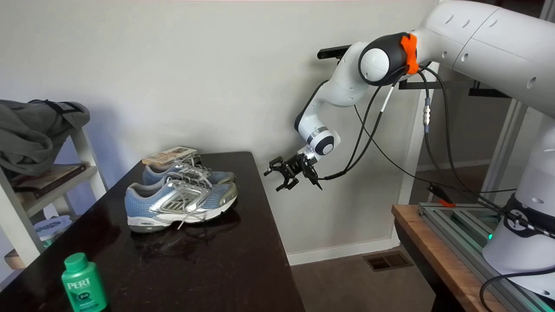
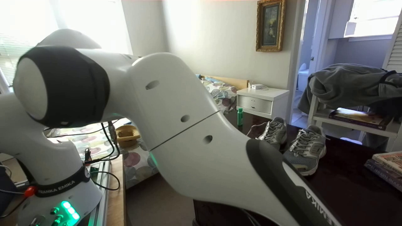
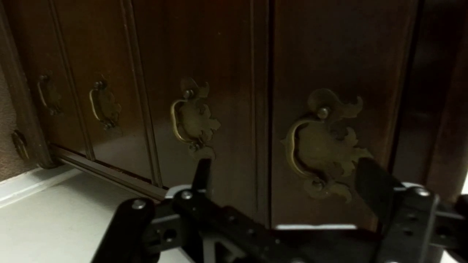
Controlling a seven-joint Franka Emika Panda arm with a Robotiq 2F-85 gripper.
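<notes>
In exterior view 1 my gripper (image 1: 275, 178) hangs just past the right edge of the dark dresser top (image 1: 244, 249), with the pale wall behind it. The wrist view has the dresser's front sideways, with several drawers and brass pulls. The nearest brass handle (image 3: 294, 149) appears in line with the gap between the fingers of my open gripper. Nothing is held, and a finger (image 3: 373, 186) overlaps the lower part of its ornate backplate in the picture. Another brass handle (image 3: 176, 120) is further left. Exterior view 2 does not show the gripper.
On the dresser top stand blue-grey running shoes (image 1: 182, 203), a green Pert bottle (image 1: 85, 286) and a book (image 1: 169, 156). A shelf (image 1: 86, 151) with grey cloth (image 1: 39, 135) is beyond. Between dresser and robot table (image 1: 437, 255) lies open floor (image 1: 343, 291).
</notes>
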